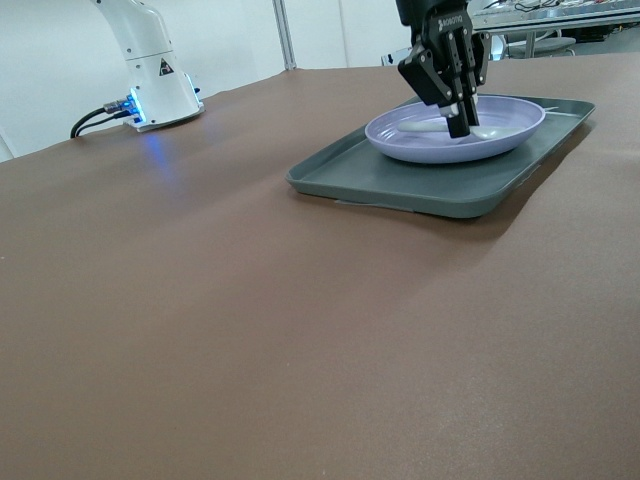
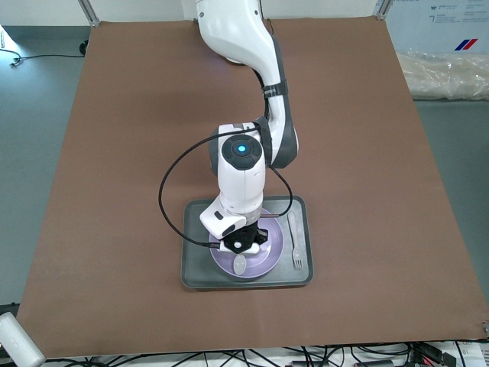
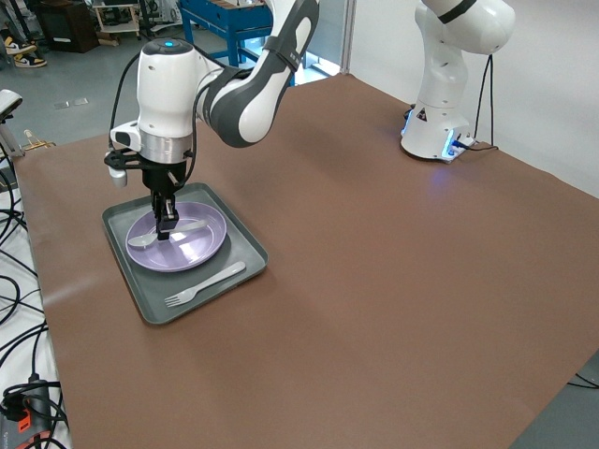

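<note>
A grey-green tray (image 3: 140,290) holds a lilac plate (image 3: 184,253) and, beside it, a white fork (image 3: 205,284). A white spoon (image 2: 240,264) lies on the plate, partly under my gripper. My black gripper (image 1: 460,115) is low over the plate with its fingertips at the spoon; in the right view it (image 3: 163,230) also reaches down onto the plate. The top view shows the fingers close together, but whether the spoon is between them I cannot tell. In the left view the arm hides much of the plate.
The brown table (image 3: 374,299) is clear around the tray. My own white arm (image 3: 437,112) stands at the table's edge by the wall. Black cables (image 2: 328,355) run along the table's near edge.
</note>
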